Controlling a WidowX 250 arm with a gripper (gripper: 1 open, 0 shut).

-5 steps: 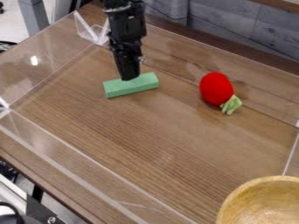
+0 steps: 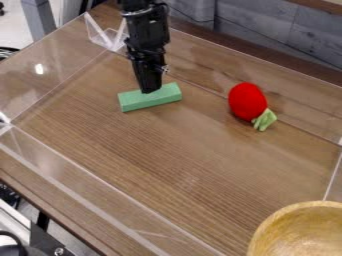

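Note:
My black gripper (image 2: 150,78) hangs from the top of the view, its tip just above a mint-green flat block (image 2: 147,98) lying on the wooden table (image 2: 147,180). It looks shut, with nothing visible between its fingers. A red object with a pale green end (image 2: 249,103), like a toy vegetable or fruit, lies to the right of the block.
A yellow bowl (image 2: 297,230) is partly in view at the bottom right. Clear plastic (image 2: 107,30) and a grey back wall (image 2: 247,25) are at the top. The middle and lower left of the table are clear.

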